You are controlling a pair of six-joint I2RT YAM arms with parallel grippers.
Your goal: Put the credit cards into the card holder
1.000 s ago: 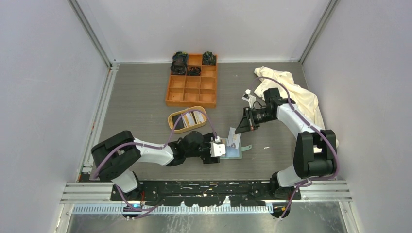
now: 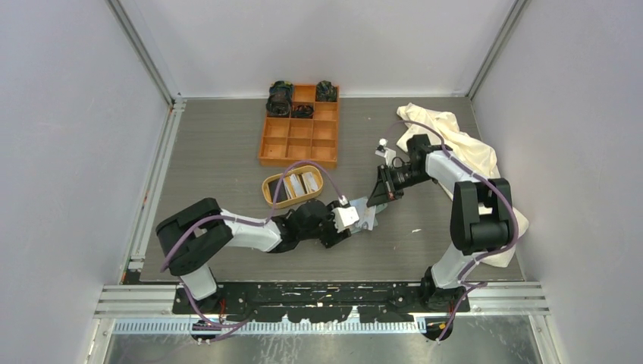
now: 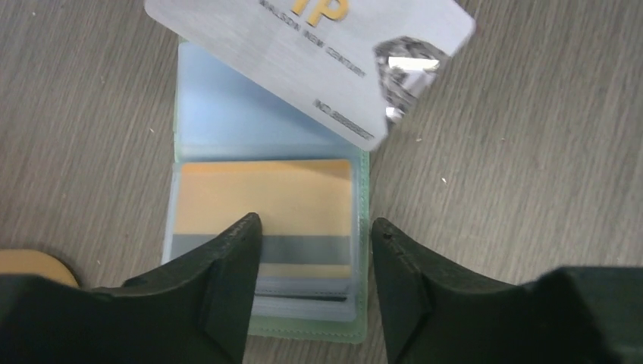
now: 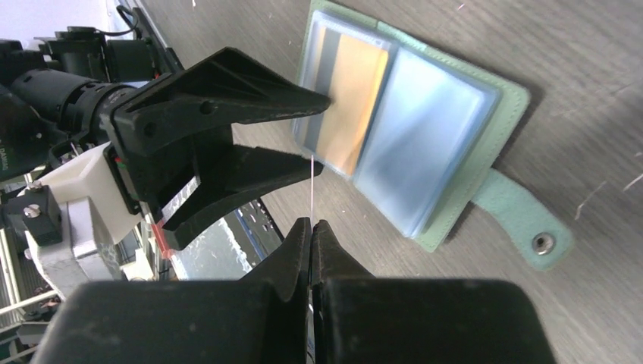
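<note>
The pale green card holder (image 3: 349, 331) lies on the table, partly hidden by the arms in the top view; its clear pockets show a yellow and grey card (image 3: 265, 201) in one and a light blue area (image 3: 250, 121) in the other. My left gripper hovers over the yellow and grey end, fingers apart and nothing seen gripped. A white card (image 3: 303, 53) is pinched in my right gripper, which is shut on it. The card appears edge-on in the right wrist view and slants across above the blue pocket in the left wrist view.
An oval tan basket (image 2: 267, 192) with several cards stands behind the left arm. Farther back is an orange divided tray (image 2: 300, 144) with black items in some compartments. A cream cloth (image 2: 455, 140) lies at right. Bare table extends left of the basket.
The card holder and its strap have shifted toward the back of the table. My left gripper has moved right and slightly back; the right gripper, holding the white card, has shifted only a little.
</note>
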